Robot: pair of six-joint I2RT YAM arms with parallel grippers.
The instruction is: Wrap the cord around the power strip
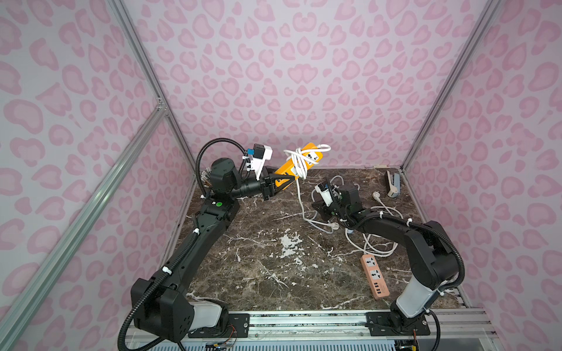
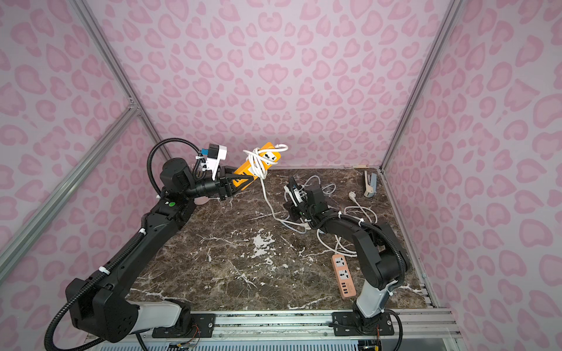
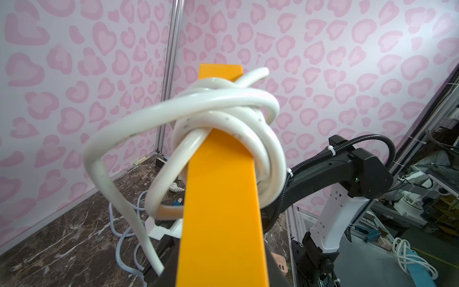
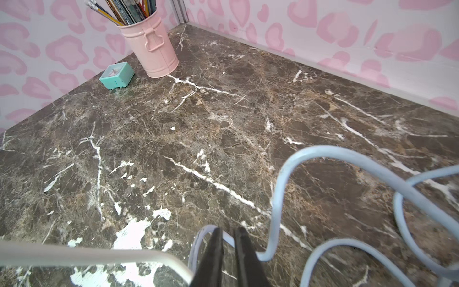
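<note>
An orange power strip [image 1: 284, 175] is raised at the middle, held by my left gripper [image 1: 279, 181], which is shut on it. White cord [image 3: 224, 102] loops several times around its far part, and a length hangs from it to a plug [image 1: 333, 225] by my right gripper [image 1: 319, 207]. In the right wrist view, the fingertips of my right gripper are low over the table among pale blue cord loops [image 4: 306, 153], close to a white cord length [image 4: 95, 253]; whether they hold anything is unclear.
A pink power strip [image 1: 374, 275] lies front right. Loose cords spread over the right side, and grey objects [image 1: 392, 184] sit back right. A pink pen cup [image 4: 150, 47] and a teal box [image 4: 117, 76] stand in a back corner. The middle front table is clear.
</note>
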